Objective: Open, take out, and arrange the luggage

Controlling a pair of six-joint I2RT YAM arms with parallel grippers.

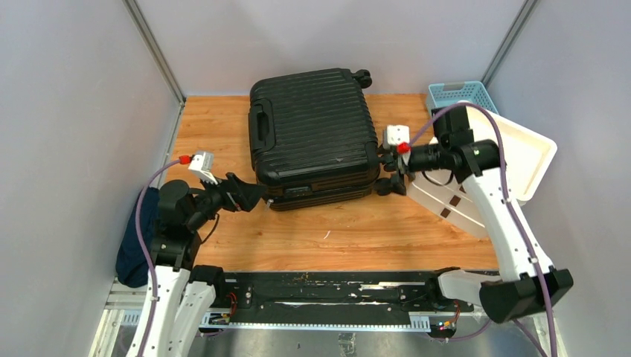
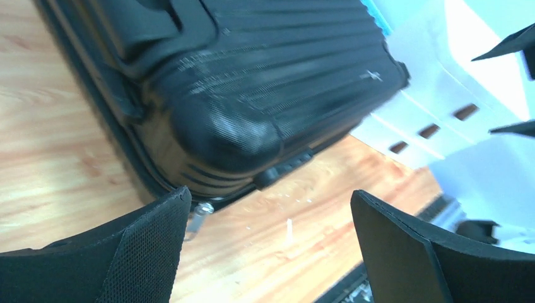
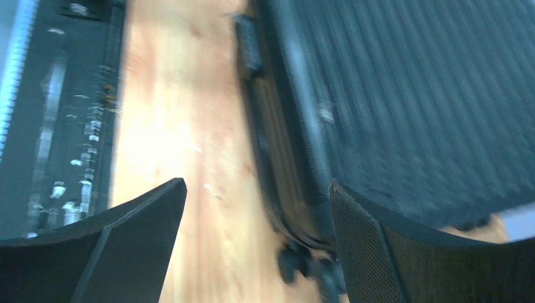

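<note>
A black ribbed suitcase [image 1: 316, 130] lies flat at the centre back of the wooden table, side handle on its left. My left gripper [image 1: 249, 195] is beside its front-left corner, open; the left wrist view shows a zip pull [image 2: 199, 218] low on that corner, between and beyond the fingers. My right gripper [image 1: 388, 175] stands open at the suitcase's front-right corner, by the wheels, with the blurred right wrist view showing that edge [image 3: 296, 126] beyond its fingers.
White lidded storage boxes [image 1: 513, 156] stand at the right, with a blue basket [image 1: 446, 95] behind. Dark cloth [image 1: 130, 253] lies at the left edge. The table [image 1: 320, 245] is clear in front of the suitcase.
</note>
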